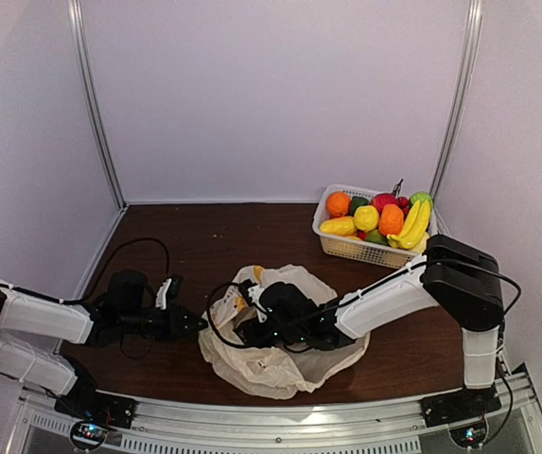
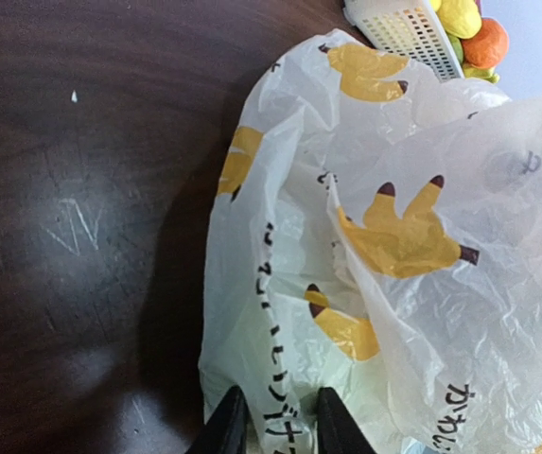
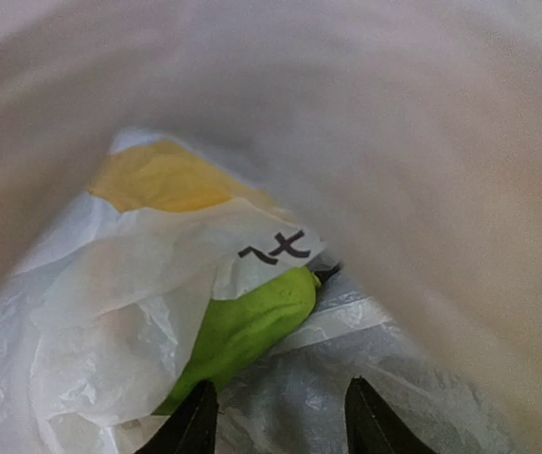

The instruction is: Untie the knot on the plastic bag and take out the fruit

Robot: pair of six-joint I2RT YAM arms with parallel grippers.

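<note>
The white plastic bag (image 1: pixel 271 372), printed with yellow bananas, lies mouth-open on the table. My left gripper (image 1: pixel 202 323) is at its left edge, part open, with a fold of the bag (image 2: pixel 275 378) between its fingers. My right gripper reaches inside the bag, its tips hidden in the top view. In the right wrist view a green fruit (image 3: pixel 252 326) with a dark stem lies partly under plastic, running behind the left finger. The fingers (image 3: pixel 370 416) stand apart; whether anything is gripped lower down cannot be seen.
A white basket (image 1: pixel 365 250) full of colourful fruit stands at the back right. The dark table (image 1: pixel 223 236) is bare behind the bag and to its left. Bag plastic blurs much of the right wrist view.
</note>
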